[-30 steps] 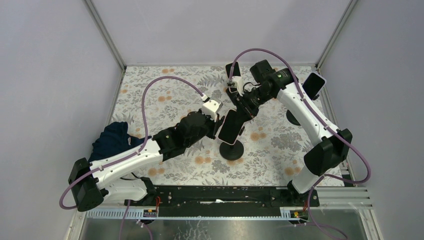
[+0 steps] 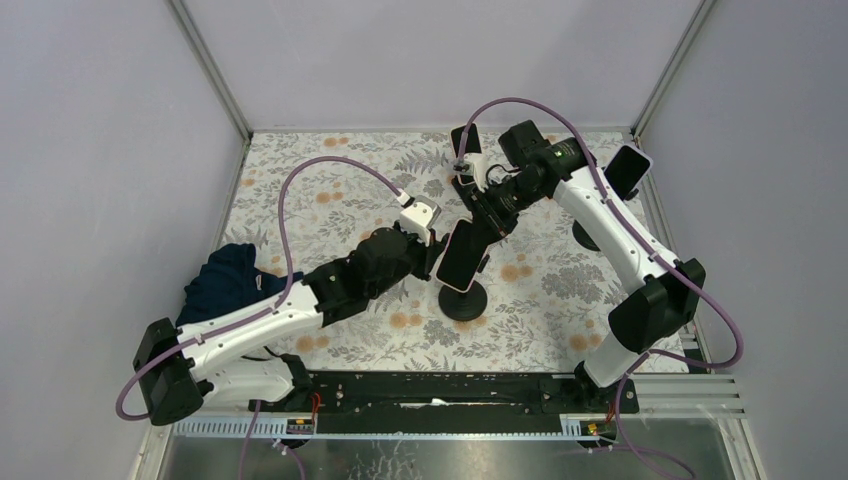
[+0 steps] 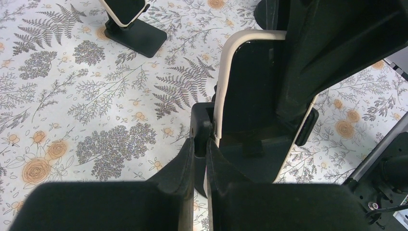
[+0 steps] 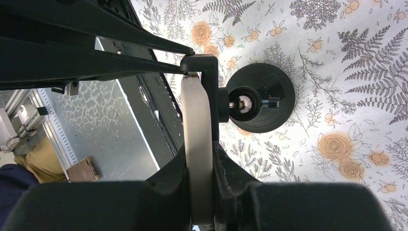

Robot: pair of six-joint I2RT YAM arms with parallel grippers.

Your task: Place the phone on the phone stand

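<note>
A phone (image 2: 461, 255) with a pale rim leans on a black stand (image 2: 462, 303) at table centre; in the right wrist view its edge (image 4: 196, 130) lies against the holder, above the round base (image 4: 260, 115). My right gripper (image 2: 485, 225) is shut on the phone. My left gripper (image 2: 434, 250) is at the holder's left side, its fingertips (image 3: 201, 149) close together at a black clamp (image 3: 199, 120); whether anything is between them is unclear.
Another stand with a phone (image 2: 466, 141) stands at the back, a third (image 2: 626, 170) at the right. Dark cloth (image 2: 230, 280) lies at the left. The left rear of the table is clear.
My left gripper has shifted very slightly toward the table's front. The right arm and phone look almost unchanged.
</note>
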